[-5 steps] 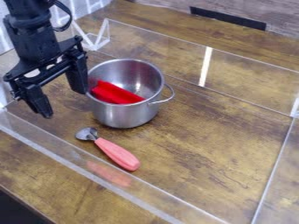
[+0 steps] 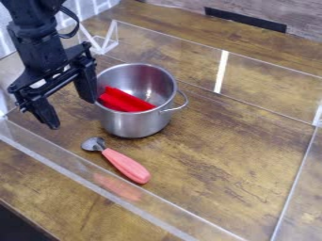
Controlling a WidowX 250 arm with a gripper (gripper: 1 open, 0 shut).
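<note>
My black gripper (image 2: 62, 94) hangs at the left of the camera view, open, with nothing visible between its fingers. Just right of it stands a steel pot (image 2: 151, 119) with a side handle, holding red objects (image 2: 123, 103). In front of the pot lies a tool with a pink handle (image 2: 127, 166) and a small metal head, angled toward the lower right.
The wooden table (image 2: 233, 151) is mostly bare on the right and at the back. Clear strips or panels cross it along the front and right. A dark edge shows at the lower left.
</note>
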